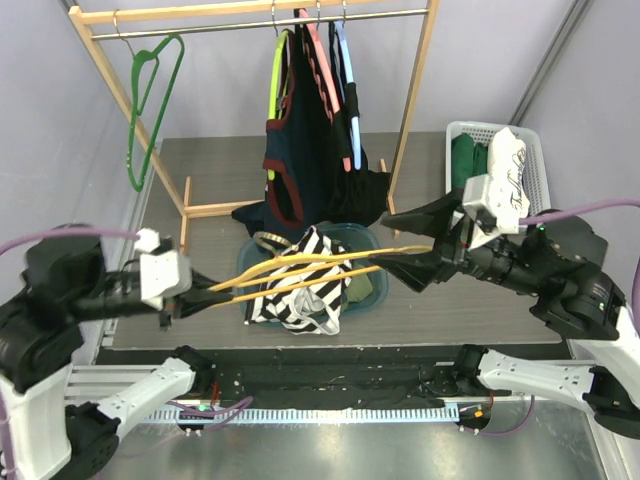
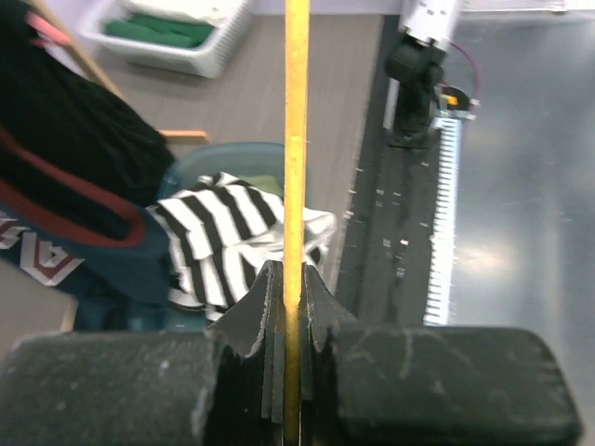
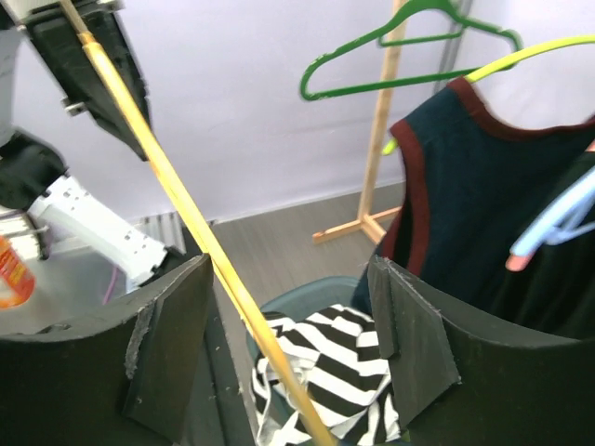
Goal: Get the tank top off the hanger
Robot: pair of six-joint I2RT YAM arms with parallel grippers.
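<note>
A yellow hanger [image 1: 300,258] with no garment on it stretches between the arms in the top view. My left gripper [image 1: 200,298] is shut on one end of it; in the left wrist view it rises upright from between the fingers. My right gripper [image 1: 405,240] is part open around the hanger's other side; in the right wrist view the yellow bar [image 3: 237,288] runs between the spread fingers. A black-and-white striped garment [image 1: 300,310] lies in the teal basket [image 1: 370,290] below, partly hidden by the hanger.
A clothes rack [image 1: 180,12] holds a green hanger [image 1: 140,120] and dark tops [image 1: 310,170] on coloured hangers. A white basket [image 1: 535,175] with folded clothes stands at the back right. Grey floor is bare around the teal basket.
</note>
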